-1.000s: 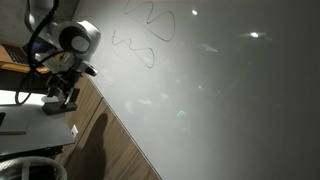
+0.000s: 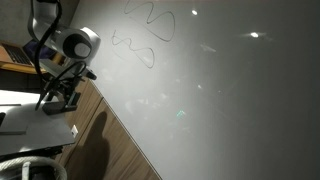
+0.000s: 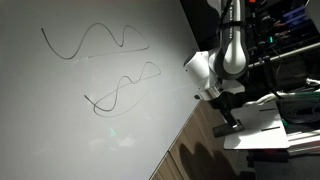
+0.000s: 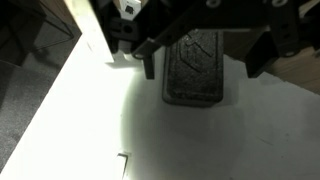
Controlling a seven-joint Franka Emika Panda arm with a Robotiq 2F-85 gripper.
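A dark rectangular block (image 4: 194, 72), which looks like a whiteboard eraser, lies on a white surface in the wrist view. My gripper is open around it, one finger (image 4: 149, 62) at its left and the other (image 4: 264, 52) at its right, with a gap on either side. From exterior view 2, the block (image 3: 228, 129) shows on the white surface just under the gripper (image 3: 225, 113). The gripper (image 2: 71, 91) is small and dark in exterior view 1, so its fingers are hard to make out there.
A large whiteboard (image 3: 95, 110) with wavy dark lines (image 3: 125, 85) fills much of both exterior views. A brown wooden strip (image 2: 115, 145) runs between it and the white surface (image 3: 262, 128). A pale coiled hose (image 2: 30, 164) lies at exterior view 1's lower left corner.
The arm has shifted slightly downward over the white surface, its head a little lower than before. The whiteboard and its lines look the same.
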